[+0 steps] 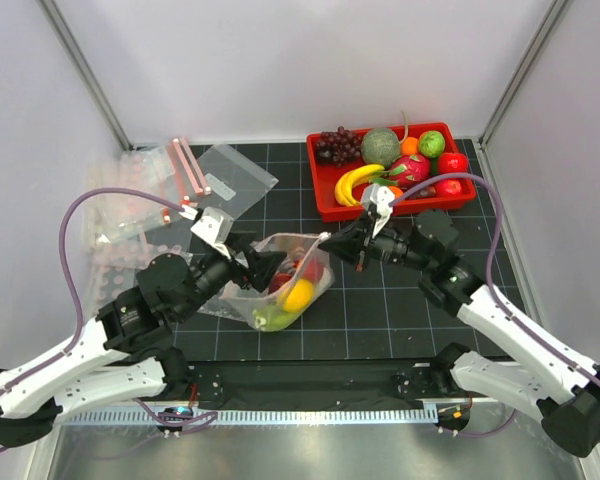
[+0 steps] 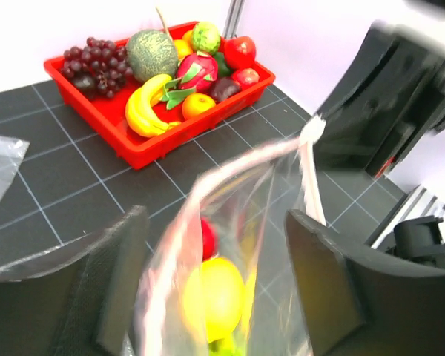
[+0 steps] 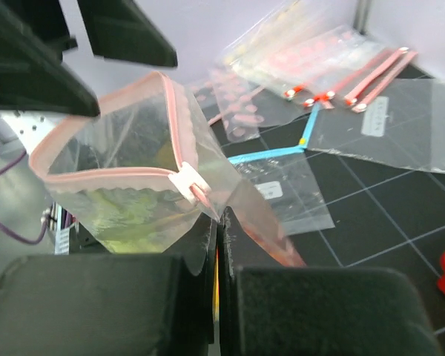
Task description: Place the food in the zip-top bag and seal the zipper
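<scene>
The clear zip bag point(image 1: 326, 285) hangs tilted between the arms, its pink-edged mouth open. Inside show a yellow food piece point(image 2: 213, 298), a red one point(image 2: 208, 239) and something green point(image 1: 272, 318) at the bottom. My right gripper is shut on the bag's edge just below the white zipper slider point(image 3: 189, 182). In the left wrist view, the left gripper has its fingers point(image 2: 334, 285) spread, with the bag's near rim passing between them without being clamped. From the right wrist view, those open fingers are above the bag mouth.
A red tray point(image 1: 325, 200) of fruit and vegetables stands at the back right. Flat empty bags point(image 1: 145, 205) lie at the back left. Dark tabletop point(image 1: 380, 320) is clear to the right of the held bag.
</scene>
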